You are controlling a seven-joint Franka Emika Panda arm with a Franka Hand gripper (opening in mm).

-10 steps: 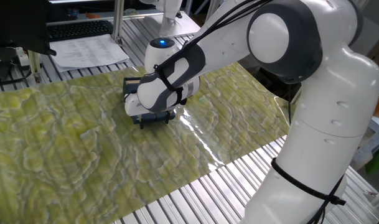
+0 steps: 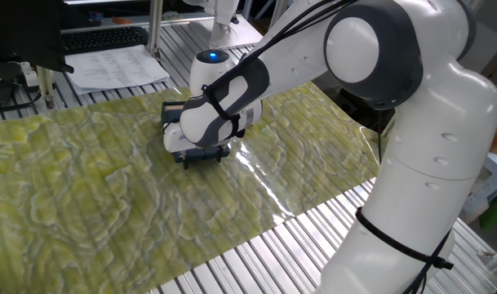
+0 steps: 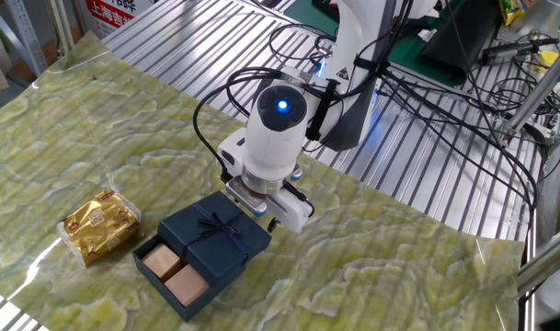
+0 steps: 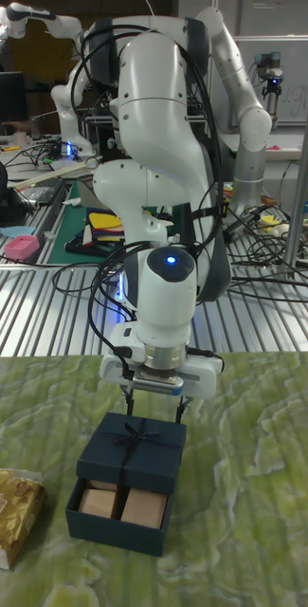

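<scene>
A dark blue gift box (image 4: 114,531) rests on the green marbled sheet. Its ribboned lid (image 4: 133,449) sits shifted toward the arm, covering only part of the box. Two tan blocks (image 3: 189,284) show in the uncovered part. My gripper (image 4: 154,407) points down at the lid's arm-side edge, its fingers (image 4: 181,411) spread wide apart with nothing seen between them. From exterior view 1, both fingers stand along that edge of the lid (image 2: 201,153); whether they touch it, I cannot tell.
A gold-wrapped packet (image 3: 100,227) lies beside the box, a little apart. The marbled sheet (image 2: 60,196) is otherwise bare around them. Papers (image 2: 117,69) and a keyboard (image 2: 101,38) lie beyond the sheet in exterior view 1. Loose cables hang along the arm.
</scene>
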